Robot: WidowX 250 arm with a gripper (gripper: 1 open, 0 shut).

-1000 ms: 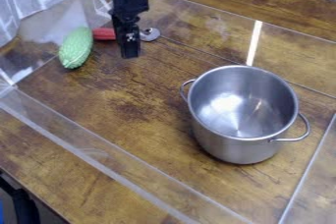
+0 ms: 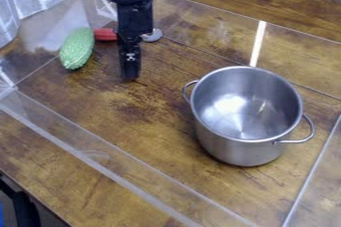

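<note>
The black gripper (image 2: 131, 72) hangs low over the wooden table, upper middle left, pointing down. Its fingertips are dark and small, so whether anything is between them cannot be told. Just left of it lies a green corn-like vegetable (image 2: 76, 48). Behind the gripper is a red object (image 2: 104, 35), partly hidden by the arm, with a small silver round piece (image 2: 152, 36) to its right.
A large steel pot (image 2: 250, 121) with two handles stands on the right. The wooden table (image 2: 120, 151) is clear in the front left and middle. Transparent edging or panels run along the left and right sides.
The gripper has moved down in the view, toward the table's middle, over the last second. The vegetable, red object and pot look unmoved.
</note>
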